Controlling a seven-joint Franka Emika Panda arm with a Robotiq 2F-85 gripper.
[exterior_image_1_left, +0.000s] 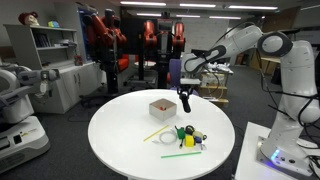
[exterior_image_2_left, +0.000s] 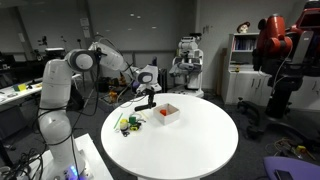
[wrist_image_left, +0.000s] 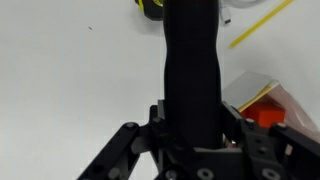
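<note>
A long dark object, black with a brownish sheen, is clamped in my gripper, which is shut on it; what it is exactly I cannot tell. It hangs downward from the gripper in the first exterior view, clear of the white table. The box stands beside it on the table, open at the top, with something orange-red inside. From the second exterior view, the dark object is held above the table, just left of the box.
Several small items, among them a green one and a yellow one, lie clustered on the round white table. A white ring, a yellow stick and a green stick are nearby. The table's far left is clear in the first exterior view.
</note>
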